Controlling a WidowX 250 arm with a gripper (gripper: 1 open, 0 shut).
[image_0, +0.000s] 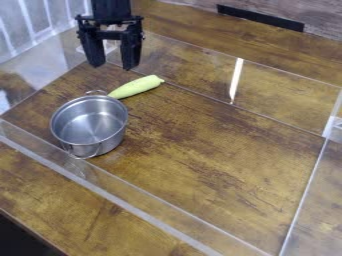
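My black gripper (111, 54) hangs at the top left, open, with nothing visible between its fingers. Below it and slightly right, a pale green corn-like toy (136, 87) lies on the wooden table (227, 160). A steel pot (90, 125) stands left and nearer the front, apart from the toy.
Clear low walls surround the work area on the left, back, right and front. A thin white upright strip (235, 81) stands at the back wall. The middle and right of the table are bare.
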